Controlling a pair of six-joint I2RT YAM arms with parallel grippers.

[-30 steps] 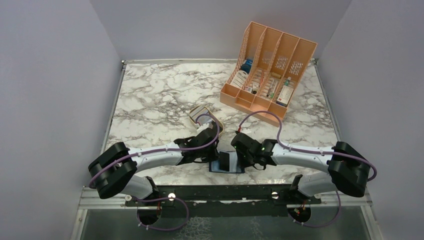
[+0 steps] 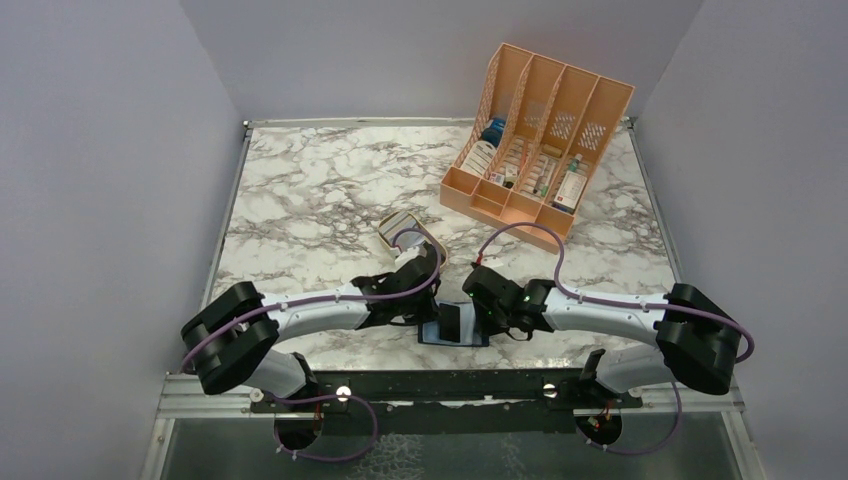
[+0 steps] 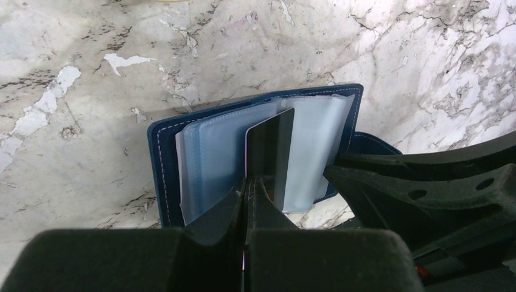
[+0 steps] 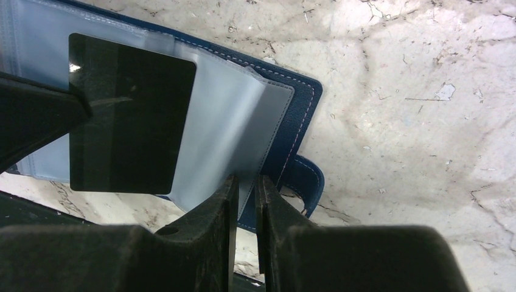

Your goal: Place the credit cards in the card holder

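Note:
A blue card holder with translucent sleeves lies on the marble table at the front centre. A black card lies at its middle sleeves. My left gripper is shut, its tips at the card's left edge; nothing else shows clearly between them. My right gripper is at the holder's right edge, fingertips close together with a narrow gap over the sleeve edge; whether they grip it is unclear. In the top view both arms partly hide the holder.
A small tray of cards sits just behind my left gripper. A peach organiser with boxes and bottles stands at the back right. The back left of the table is clear.
In the top view my left arm has shifted very slightly to the right, toward the card holder. The right arm looks unchanged.

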